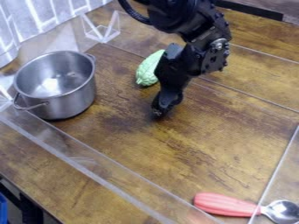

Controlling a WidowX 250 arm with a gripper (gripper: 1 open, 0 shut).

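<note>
The black robot gripper (163,107) reaches down from the top centre to just above or onto the wooden table; its dark fingers overlap, so whether it is open or shut is unclear. Just behind it, to the left, lies a pale green ridged vegetable (149,68), like a cabbage or gourd. A steel pot (56,83) stands at the left, apart from the gripper. A spoon with a pink handle (225,204) lies at the lower right.
Clear plastic walls (117,179) border the work area along the lower left and the right. Apart from the spoon, the wooden table (176,157) is bare in front of and to the right of the gripper.
</note>
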